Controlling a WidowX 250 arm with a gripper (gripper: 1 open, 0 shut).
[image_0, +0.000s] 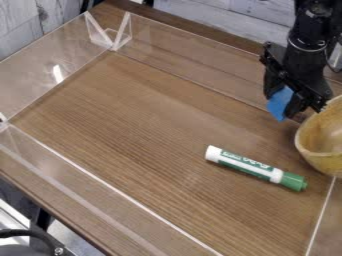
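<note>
The black gripper (286, 84) comes down from the top right over the right side of the wooden table, shut on a blue object (281, 104) that is partly hidden by its fingers. Just right of and below it is a tan bowl (321, 150) at the table's right edge. A green and white tube (254, 168) lies lower on the table, apart from both.
The wooden table (120, 120) is mostly clear on the left and middle, bordered by clear plastic walls. A white bracket stands at the upper left edge.
</note>
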